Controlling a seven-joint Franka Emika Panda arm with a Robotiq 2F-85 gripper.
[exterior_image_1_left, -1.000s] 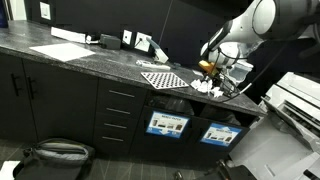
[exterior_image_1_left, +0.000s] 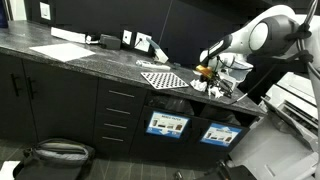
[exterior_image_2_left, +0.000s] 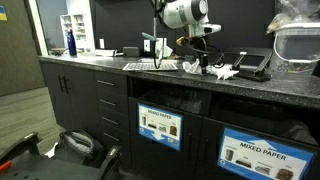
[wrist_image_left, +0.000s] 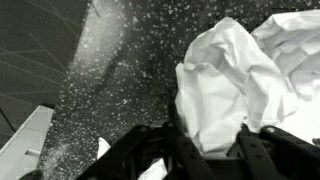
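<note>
Crumpled white paper (wrist_image_left: 215, 85) fills the middle of the wrist view, resting on the dark speckled countertop (wrist_image_left: 110, 75). Dark fingers of my gripper reach in from the bottom edge, spaced apart, with part of the paper between them. Whether they press on it is hidden. In the second exterior view my gripper (exterior_image_2_left: 207, 65) is low over the counter, right at the white paper (exterior_image_2_left: 222, 72). More crumpled paper (wrist_image_left: 290, 45) lies to the right in the wrist view.
A checkered board (exterior_image_1_left: 163, 80) lies left of the paper. A black tray (exterior_image_2_left: 250, 65) and a clear bin (exterior_image_2_left: 297, 45) stand to the right in the second exterior view. Below the counter are bins with "mixed paper" signs (exterior_image_2_left: 265, 155). The counter's left stretch is mostly free.
The arm's upper links have shifted, now reaching lower in the first exterior view. The gripper stays close to the paper on the counter.
</note>
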